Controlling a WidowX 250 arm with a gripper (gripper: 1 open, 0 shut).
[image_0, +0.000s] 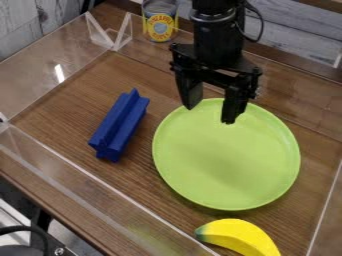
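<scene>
My black gripper hangs over the back edge of a large round green plate, its two fingers spread open with nothing visible between them. The plate is empty. A long blue block lies on the wood left of the plate. A yellow banana lies at the front, just beyond the plate's near edge.
A can with a yellow label stands at the back left. Clear plastic walls edge the wooden surface, which has free room at the left. A black cable curves at the lower left.
</scene>
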